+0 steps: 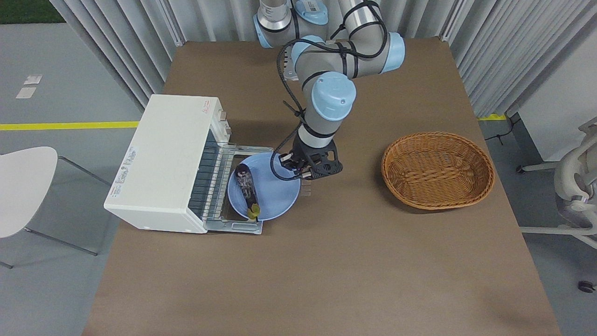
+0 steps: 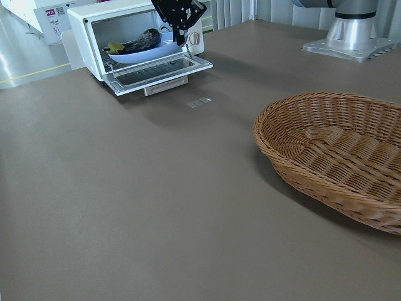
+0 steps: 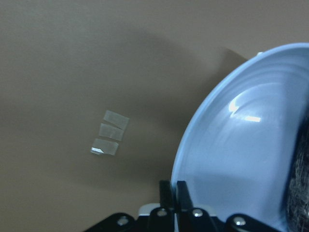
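Observation:
A blue plate [image 1: 274,199] holding a dark eggplant with a yellow-green stem [image 1: 246,187] is over the lowered glass door of a white toaster oven [image 1: 159,157], at its opening. My gripper is shut on the plate's rim, with the plate to its right in the wrist view. In the left view the gripper is at the plate's near right side, in front of the oven's opening, and the eggplant [image 2: 141,42] lies along the plate.
A wicker basket [image 1: 437,170] sits on the right of the brown table [image 1: 358,269]. The table's front half is clear. My own arm stands at the back edge.

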